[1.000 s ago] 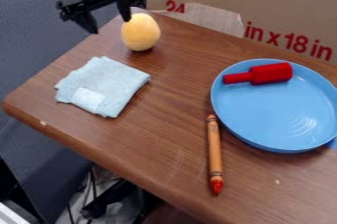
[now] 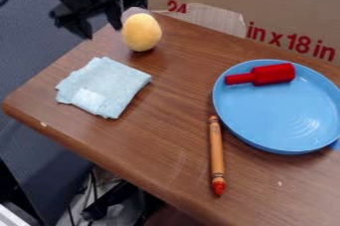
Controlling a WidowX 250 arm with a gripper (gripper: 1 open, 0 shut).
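The black gripper (image 2: pixel 90 19) hangs at the upper left over the dark floor, beyond the table's edge and left of a yellow rounded object (image 2: pixel 141 32). Its fingers point downward, with no object visible at them. On the table lie a folded pale blue cloth (image 2: pixel 102 88), an orange crayon (image 2: pixel 217 156) and a blue plate (image 2: pixel 279 120) with a red rolling-pin-like object (image 2: pixel 259 75) on it.
A cardboard box (image 2: pixel 253 11) stands along the back of the wooden table (image 2: pixel 133 160). The middle of the table between cloth and plate is clear. The table's left edge drops to the floor.
The gripper has moved slightly left, staying over the floor beside the table. The objects on the table look unchanged.
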